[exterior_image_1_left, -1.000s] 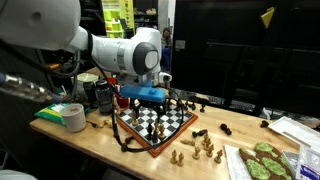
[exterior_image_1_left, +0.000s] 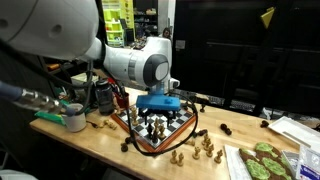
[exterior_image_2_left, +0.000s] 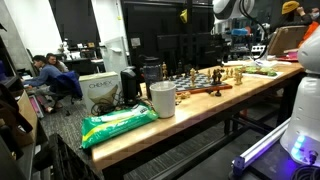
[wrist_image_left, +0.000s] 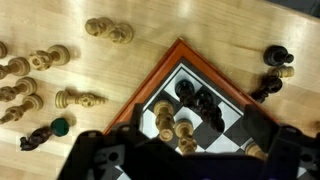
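Note:
A chessboard (exterior_image_1_left: 178, 128) with a brown rim lies on the wooden table. Above its near part hangs my gripper (exterior_image_1_left: 158, 106), pointing down. From the wrist, the gripper is open, its dark fingers spread wide over one corner of the board. Below the gap between them are a pale chess piece (wrist_image_left: 164, 121), a second pale piece (wrist_image_left: 185, 138), a small dark piece (wrist_image_left: 185, 91) and a longer dark piece (wrist_image_left: 210, 110). None is seen gripped. The gripper's body hides much of the board in the wrist view.
Pale pieces (wrist_image_left: 20, 88) and a dark piece with a green base (wrist_image_left: 45, 134) lie off the board on one side; dark pieces (wrist_image_left: 275, 56) are on the other. A white mug (exterior_image_1_left: 74, 118) stands at the table's left. Green-topped trays (exterior_image_1_left: 262, 164) lie at the right.
The gripper has shifted rightward and lower in the exterior view, coming closer to the board's near part. The board and the loose pieces on the table appear unmoved.

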